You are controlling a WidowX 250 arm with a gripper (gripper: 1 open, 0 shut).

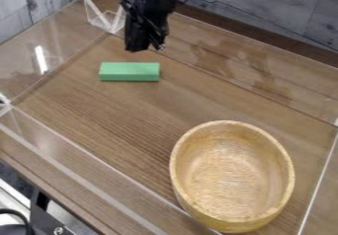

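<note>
My black gripper (142, 34) hangs at the top centre of the camera view, above and slightly behind a green rectangular block (129, 71) that lies flat on the wooden table. The gripper looks shut, with nothing visible between its fingers, though it is small and dark. A round, pale tan bowl (231, 128) stands at the lower right, well apart from the block.
The wooden table (93, 130) is clear in the middle and on the left. A wall runs along the back right, and a clear plastic piece (110, 22) sits at the back left. Dark items lie beyond the lower-left edge.
</note>
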